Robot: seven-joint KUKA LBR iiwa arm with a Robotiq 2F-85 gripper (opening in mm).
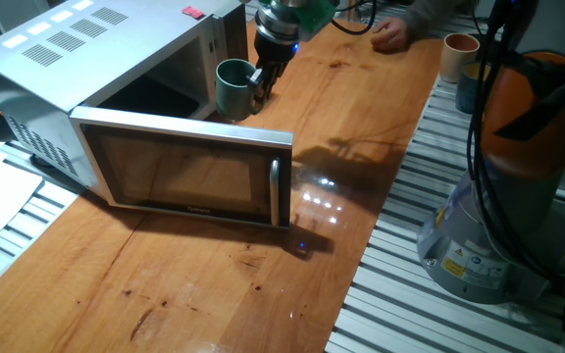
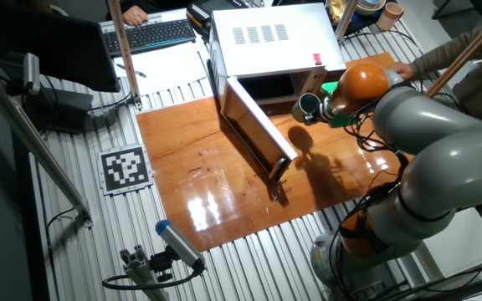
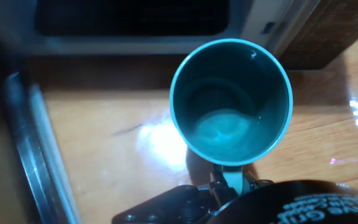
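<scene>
A green mug (image 3: 232, 102) of clear liquid hangs upright in front of the microwave's opening, its handle (image 3: 233, 178) pointing back toward my gripper. The gripper is shut on that handle; its black fingers (image 3: 185, 202) show at the bottom of the wrist view. In exterior view 1 the mug (image 1: 233, 90) is seen beside the cavity, above the wooden board. The silver microwave (image 1: 77, 49) has its door (image 1: 184, 172) swung wide open. Its dark interior (image 2: 272, 86) is visible only in part.
Two cups, one pale (image 1: 457, 57) and one dark blue (image 1: 469, 88), stand by the robot's base. A person's hand (image 1: 390, 35) rests at the board's far edge. The wooden board (image 2: 182, 159) is clear left of the door in exterior view 2.
</scene>
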